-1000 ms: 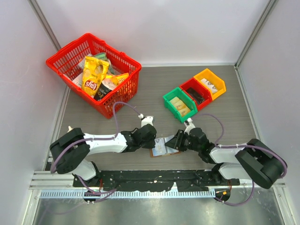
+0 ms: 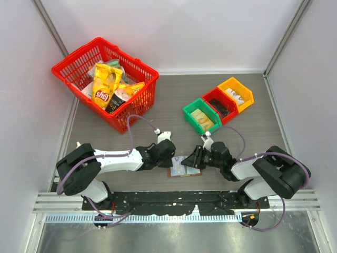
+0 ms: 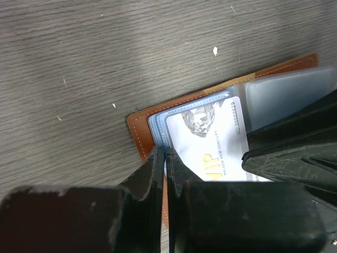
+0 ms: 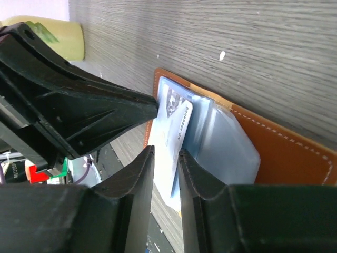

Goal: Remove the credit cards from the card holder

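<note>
A brown card holder lies open on the table, with clear sleeves and a white card bearing a diamond picture. My left gripper is at the holder's left edge; in the left wrist view its fingertips are close together on the sleeve edge beside the card, and whether anything is between them is unclear. My right gripper is over the holder's right part; in the right wrist view its fingertips reach the edge of the white card, and their opening is hard to judge.
A red basket of snack bags stands at the back left. Green, red and yellow bins stand at the back right. The table between basket and bins is clear.
The right arm has shifted a little, its gripper slightly up and leftward in the top view. The left arm has moved only slightly.
</note>
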